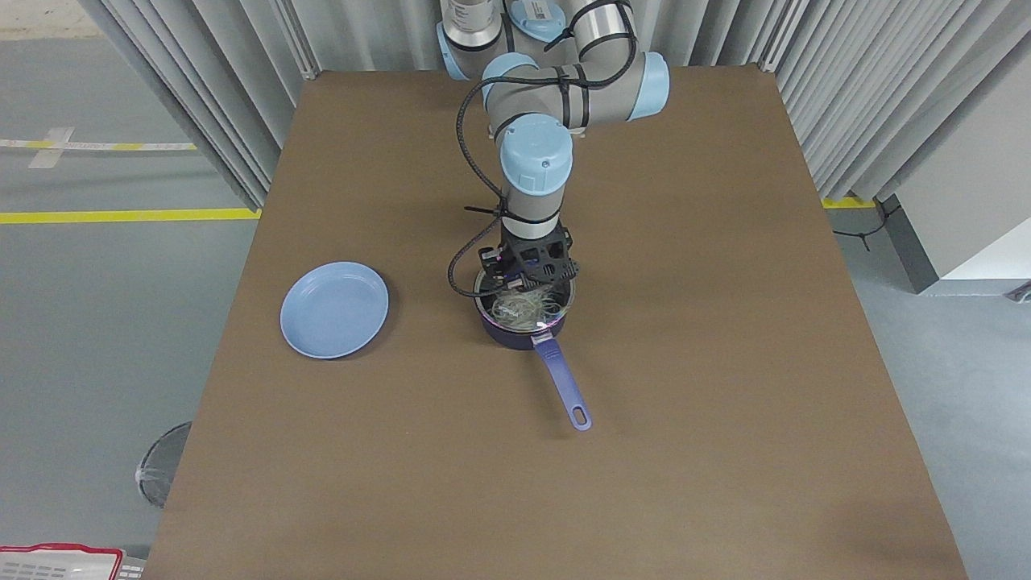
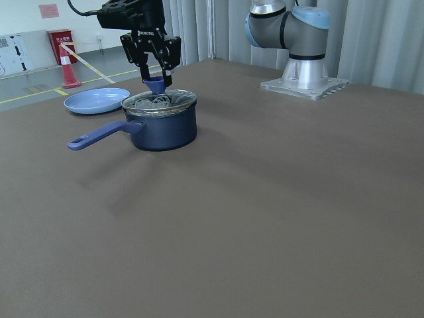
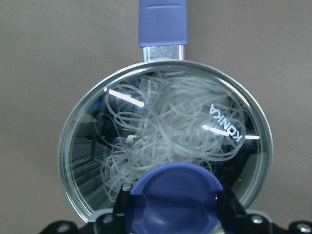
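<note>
A dark blue pot (image 2: 162, 136) with a long blue handle (image 1: 558, 377) stands on the brown table, pale noodle-like strands visible under its glass lid (image 3: 112, 83). My gripper (image 2: 156, 76) is above the pot, shut on the lid's round blue knob (image 3: 175, 197), which fills the space between its fingers in the wrist view. Whether the lid is resting fully on the rim is hard to tell. A light blue plate (image 1: 334, 309) lies to the pot's left in the front view.
The table (image 1: 696, 416) is bare around the pot and plate, with wide free room at the front and right. Curtains stand behind the table.
</note>
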